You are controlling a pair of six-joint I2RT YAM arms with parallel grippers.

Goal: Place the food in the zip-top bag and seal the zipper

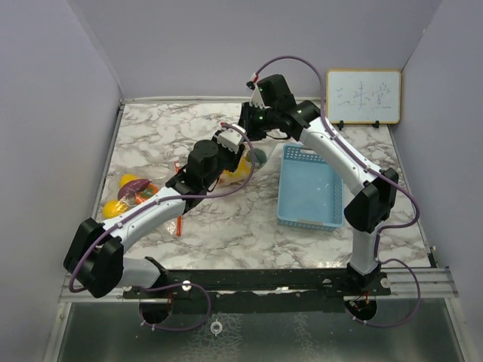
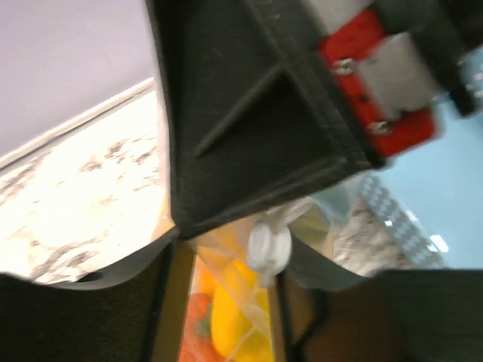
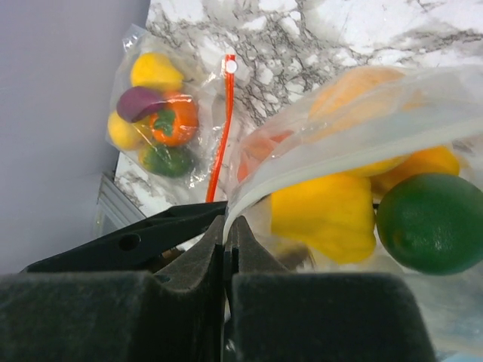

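Note:
The zip top bag (image 3: 355,128) holds food, including a yellow pepper (image 3: 321,215) and a dark green round item (image 3: 429,222). My right gripper is shut on the bag's rim, which runs into its fingertips. My left gripper is close beside it, over the bag's clear plastic with yellow and orange food below; it looks part open, and whether it grips anything is unclear. In the top view both grippers meet above the bag, largely hiding it.
A second bag of produce (image 3: 155,113) with a red zipper lies at the left. An empty blue basket (image 1: 309,196) stands to the right, with a whiteboard (image 1: 363,96) behind. Bare marble shows at the front.

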